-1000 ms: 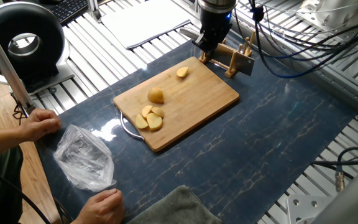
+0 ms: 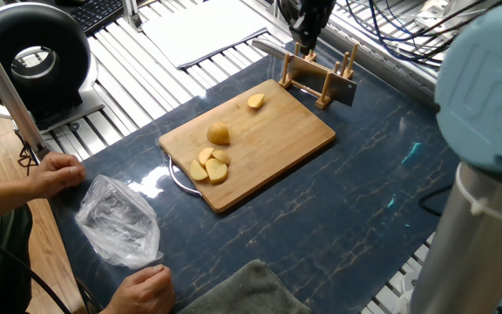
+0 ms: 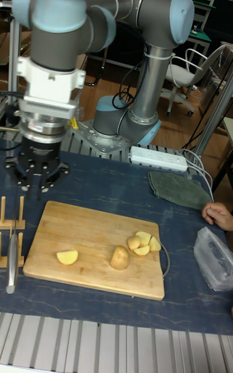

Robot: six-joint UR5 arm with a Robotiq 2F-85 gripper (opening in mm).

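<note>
A knife point(image 2: 322, 76) with a broad metal blade rests in a small wooden rack point(image 2: 325, 90) beside the cutting board point(image 2: 273, 135). In exterior view 3 the same knife point(image 3: 11, 265) is seen edge-on. My black gripper point(image 3: 34, 180) hangs above the table, near the board's back left corner and clear of the rack. Its fingers are too dark to tell how far apart they stand, and no object shows below them. On the board lie a larger potato piece point(image 2: 219, 133), several cut pieces grouped near the handle point(image 2: 217, 170), and one lone slice point(image 2: 256, 101).
A person's hands rest at the table edge beside a clear plastic bag point(image 2: 118, 221). A grey-green cloth point(image 2: 249, 292) lies near that edge, and a white power strip point(image 3: 158, 158) sits by the arm's base. Bare table surrounds much of the board.
My gripper has risen away from the knife rack toward the top of exterior view 1. Board, potatoes and knife look unmoved.
</note>
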